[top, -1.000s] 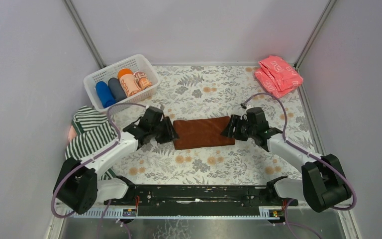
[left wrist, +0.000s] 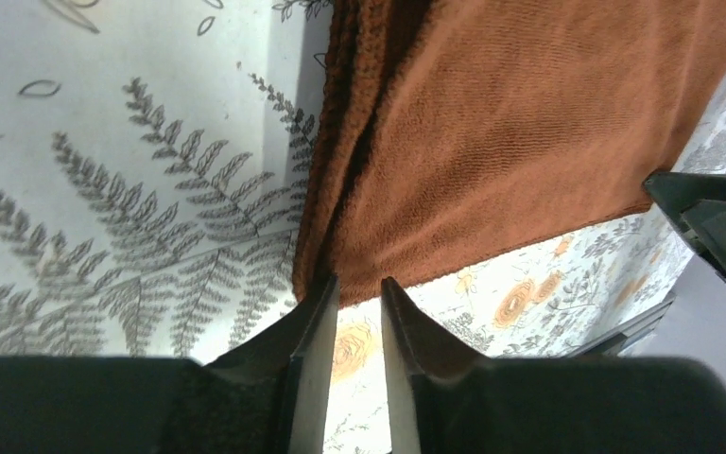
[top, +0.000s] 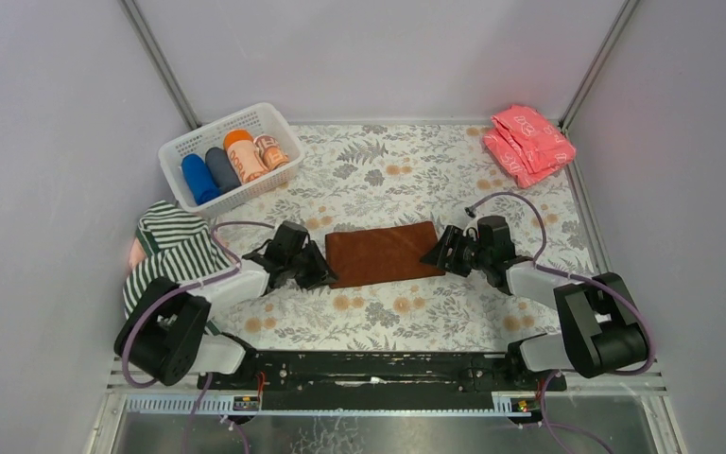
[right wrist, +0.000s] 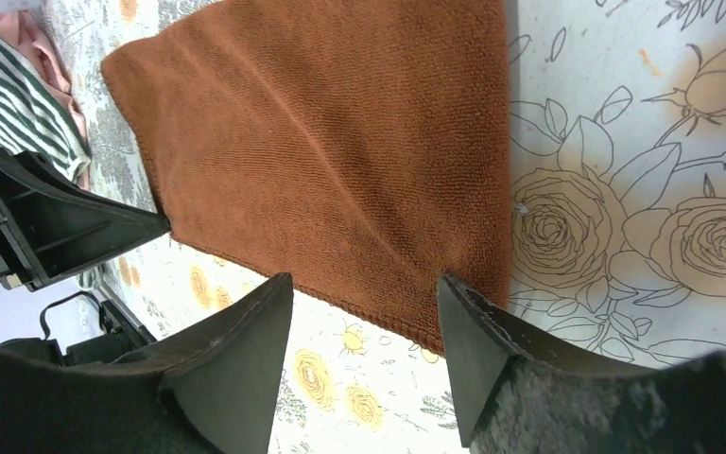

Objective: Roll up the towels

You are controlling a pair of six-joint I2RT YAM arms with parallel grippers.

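A brown towel [top: 383, 255], folded into a long flat strip, lies in the middle of the table. At its near left corner is my left gripper, a narrow gap between its fingertips and the towel's edge right at them. My right gripper stands wide open over the towel's right end; the near edge of the cloth runs between its fingers in the right wrist view. Layered edges show along the left end in the left wrist view. Whether any cloth is pinched at the left fingertips is unclear.
A white basket [top: 172, 161] at the back left holds several rolled towels. Folded pink towels [top: 529, 142] lie at the back right, a striped green-and-white towel [top: 175, 248] at the left. The patterned table is clear behind and in front of the brown towel.
My left gripper came nearer, to the front corner of the towel's left end. The towel's left end has shifted slightly left and nearer. The right gripper has barely moved.
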